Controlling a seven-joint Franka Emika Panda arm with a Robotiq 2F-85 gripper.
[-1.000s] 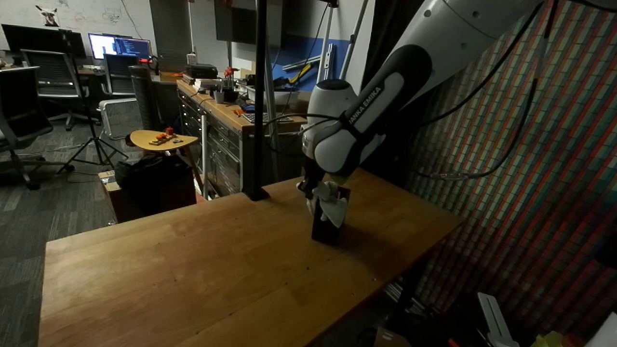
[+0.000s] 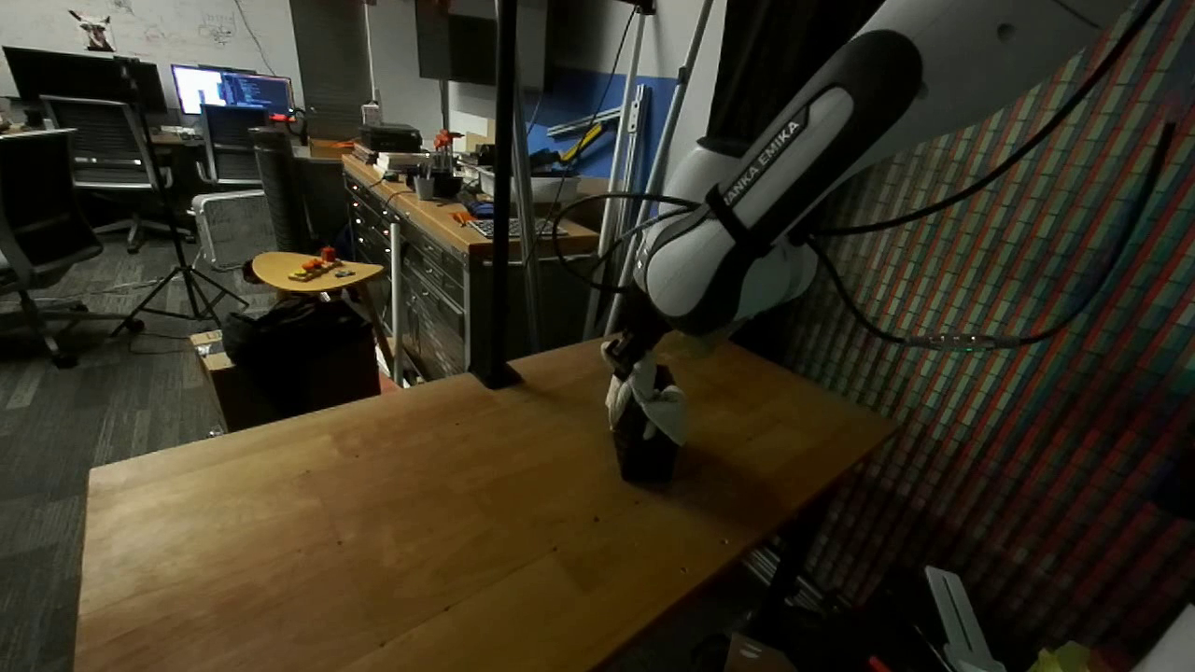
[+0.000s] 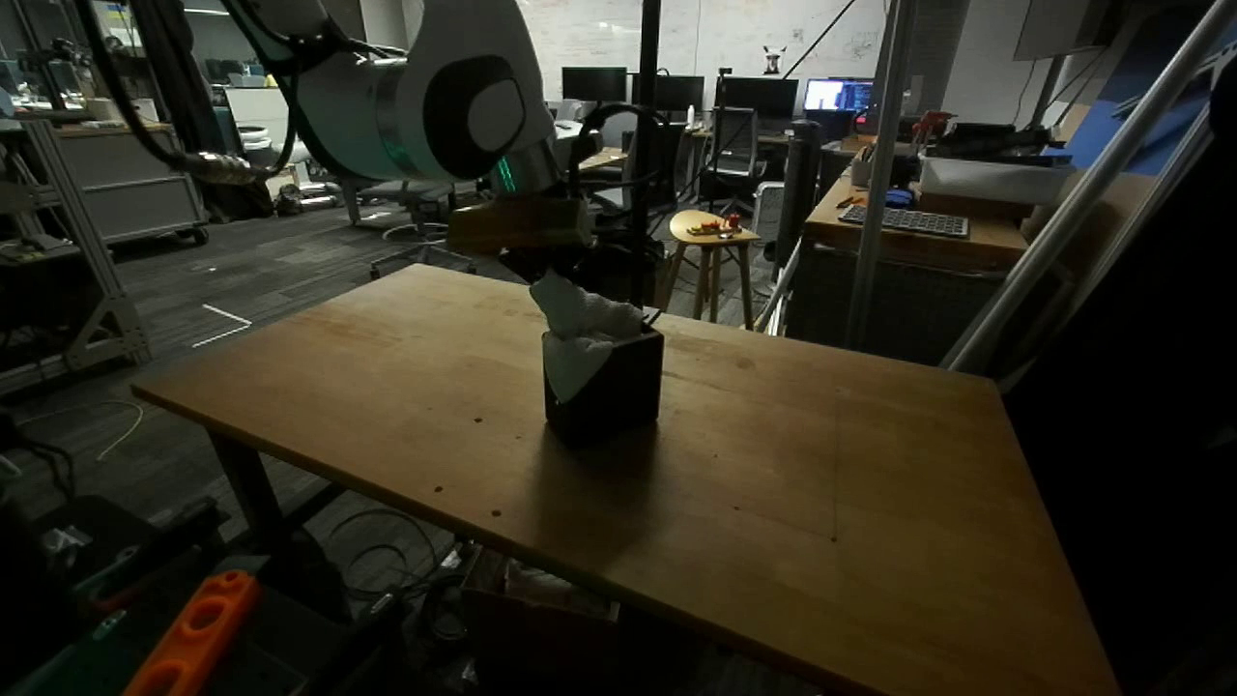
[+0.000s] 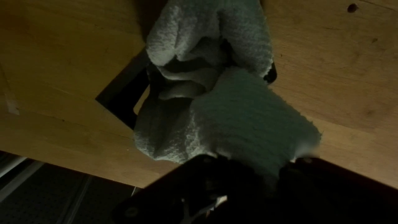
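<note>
A pale cloth [image 2: 661, 410] hangs over the top of a black box [image 2: 646, 457] on the wooden table. My gripper [image 2: 629, 354] is directly above the box and shut on a bunched part of the cloth. Seen from the wrist, the cloth [image 4: 253, 119] runs up between the dark fingers, and other folds spread over the box's opening. One dark corner of the box [image 4: 125, 95] shows beside it. In exterior view 2 the cloth [image 3: 580, 336] drapes down one corner of the box [image 3: 620, 389]. Whether the box rests fully on the table is hard to tell.
The table [image 2: 336, 526] is otherwise bare, with wide free room on both sides of the box. A black upright post [image 2: 500, 224] stands at the table's far edge. A small stool [image 2: 316, 271] is beyond it, off the table.
In exterior view 1 the arm has shifted right and its wrist has tilted. Box and cloth have moved slightly right and nearer the camera along with the gripper.
</note>
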